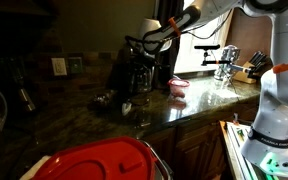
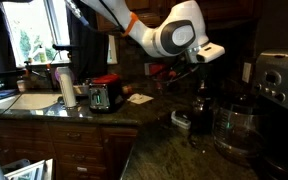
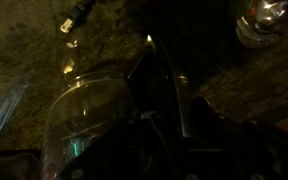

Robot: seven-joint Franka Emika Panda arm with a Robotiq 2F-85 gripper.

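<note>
In exterior view 1 my gripper (image 1: 141, 72) hangs low over the far part of the dark counter. Exterior view 2 has the gripper (image 2: 200, 98) pointing down near a large clear glass vessel (image 2: 234, 130). The fingers are shut on a dark object (image 3: 162, 80) with a thin bright streak along it; its kind cannot be made out in this light. In the wrist view a clear glass vessel (image 3: 87, 115) lies left of the held object, and a shiny round container (image 3: 267, 20) is at the upper right.
A large red tray-like thing (image 1: 99, 160) fills the near counter in exterior view 1, and a pink-red bowl (image 1: 179, 88) sits farther back. A small pale container (image 2: 180, 120) is close to the gripper. The front counter (image 2: 164, 158) is clear in exterior view 2.
</note>
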